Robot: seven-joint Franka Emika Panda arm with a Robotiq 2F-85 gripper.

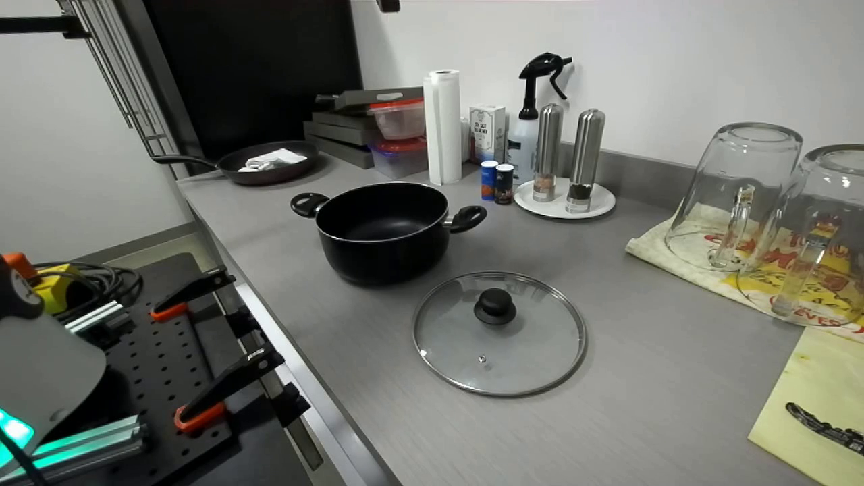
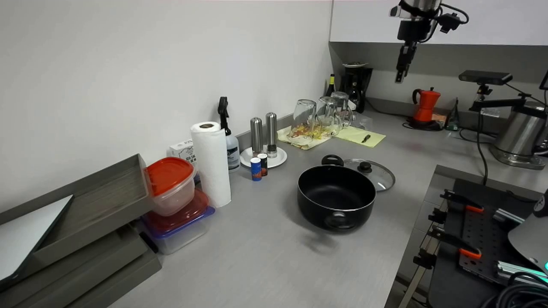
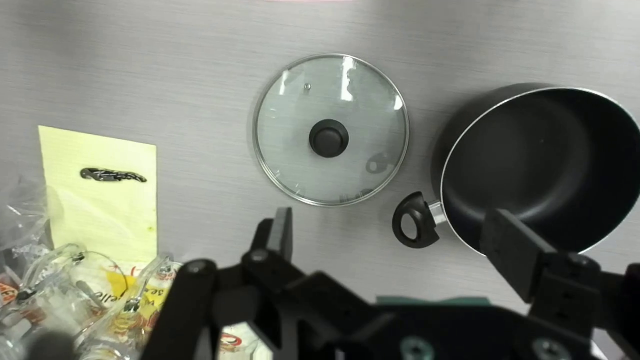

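A black two-handled pot stands uncovered and empty on the grey counter. Beside it lies a round glass lid with a metal rim, its black knob facing up. In the wrist view the lid is flat on the counter, apart from the pot on its right. My gripper is open, its fingers wide apart with nothing between them. The second exterior view shows the gripper pointing down, high above the counter.
Upturned glass mugs rest on a cloth at the right, near a yellow cloth with a corkscrew. Two steel mills on a white plate, a spray bottle and a paper towel roll line the wall. Bare counter lies in front of the lid.
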